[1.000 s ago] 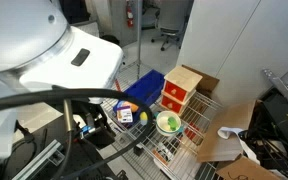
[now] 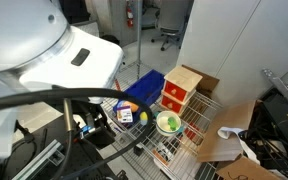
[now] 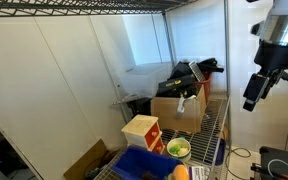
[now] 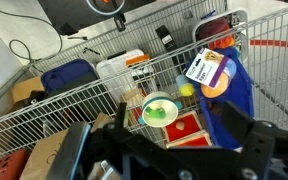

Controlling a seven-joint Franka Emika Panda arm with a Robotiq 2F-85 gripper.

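Observation:
My gripper stands open in the wrist view, its dark fingers wide apart with nothing held between them. Below, lined up with the gap, is a pale bowl with something green inside. In exterior view 1 the same bowl rests on the wire rack, in front of a small wooden chest with red drawers. Beside the bowl in the wrist view lie a small yellow object and a round orange object. A white printed packet touches the orange one.
A blue bin lies along one side of the rack. An open cardboard box with dark items above it stands right of the bowl in exterior view 1. The rack's wire edge borders a floor with loose cables.

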